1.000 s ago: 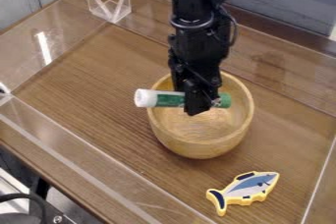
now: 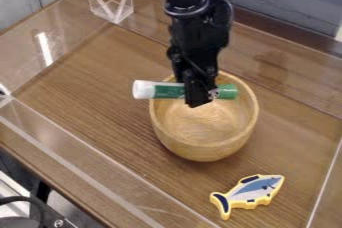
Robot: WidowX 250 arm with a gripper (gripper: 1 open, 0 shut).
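Note:
My black gripper (image 2: 197,90) is shut on a green tube with a white end (image 2: 158,90), held level over the rim of a round tan bowl (image 2: 203,128) in the middle of the table. The fingertips are partly hidden by the dark gripper body.
A yellow, blue and white fish-shaped piece (image 2: 247,192) lies at the front right. Clear plastic pieces (image 2: 112,2) stand at the back left and at the left edge. The wooden table (image 2: 87,82) is clear left of the bowl. A black cable lies at the bottom left.
My gripper has risen slightly and shifted a little, carrying the tube upward from lower over the bowl. The bowl and fish look unmoved.

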